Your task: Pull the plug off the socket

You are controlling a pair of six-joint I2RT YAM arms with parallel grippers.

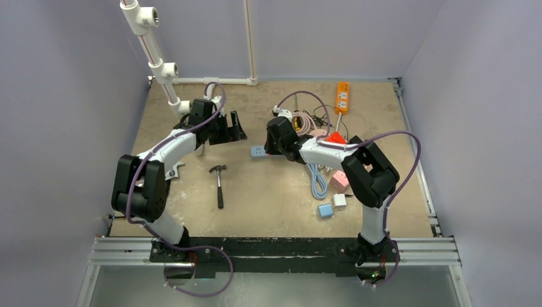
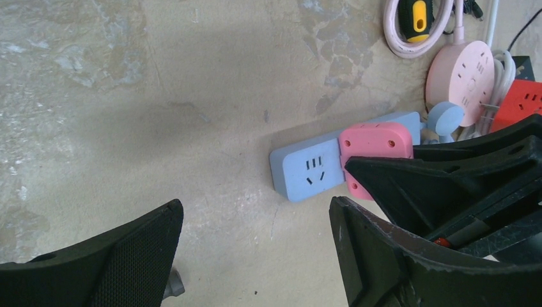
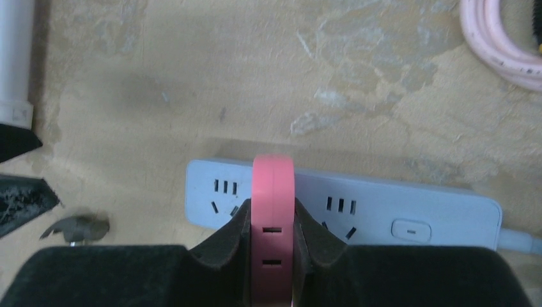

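Observation:
A pink plug (image 3: 273, 185) stands upright on the light blue socket strip (image 3: 396, 208); whether its prongs are in the slots is hidden. My right gripper is shut on the plug, one finger pressed to each flat side. From the left wrist view, the pink plug (image 2: 377, 142) shows partly behind the right gripper's fingers, over the middle of the blue strip (image 2: 307, 165). My left gripper stands open, nothing between its fingers. In the top view, the left gripper (image 1: 238, 126) hovers to the left of the strip (image 1: 258, 152).
A hammer (image 1: 219, 185) lies at left front. Right of the strip are a coiled pink cord (image 1: 303, 123), a red adapter (image 1: 336, 138), a coiled blue cable (image 1: 317, 181) and a pink cube (image 1: 340, 181). The table's front middle is free.

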